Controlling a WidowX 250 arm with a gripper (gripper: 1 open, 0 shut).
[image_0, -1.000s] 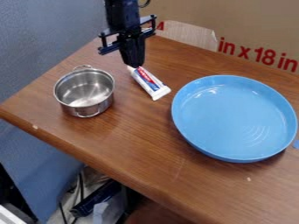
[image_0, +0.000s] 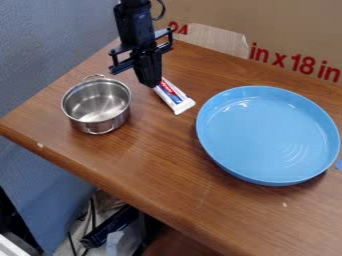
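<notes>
My black gripper hangs from the top left of the view, its tips over the upper end of a white, red and blue toothpaste tube. Whether the fingers are open or shut on the tube is hidden. The tube lies on the wooden table between a steel pot on the left and a large blue plate on the right.
A cardboard box stands behind the table. The wooden table is clear at the front. Past its left edge are a blue-grey surface and dark clutter below.
My gripper has come down toward the upper end of the tube and shifted slightly left. The tube, pot and plate look unmoved.
</notes>
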